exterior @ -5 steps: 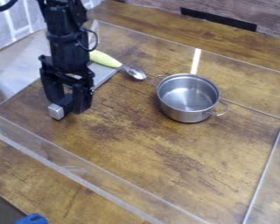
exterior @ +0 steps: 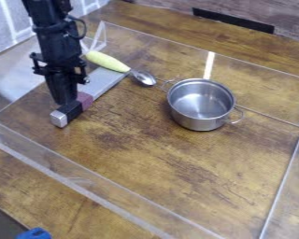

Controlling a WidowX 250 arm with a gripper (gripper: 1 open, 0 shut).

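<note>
My gripper [exterior: 52, 78] hangs at the upper left, shut, with nothing visible between its fingers. Just below and right of it a knife with a grey, black and dark purple handle [exterior: 70, 111] lies on the wooden table [exterior: 164, 177]. A metal spoon with a yellow corn-like handle lies behind, right of the gripper, by a light grey surface [exterior: 27, 73].
A steel pot [exterior: 201, 103] with handles stands right of centre. Clear walls edge the table. A blue object [exterior: 34, 232] is at the bottom left corner. The table's front and right are clear.
My gripper has risen and moved back and left, away from over the knife, uncovering it.
</note>
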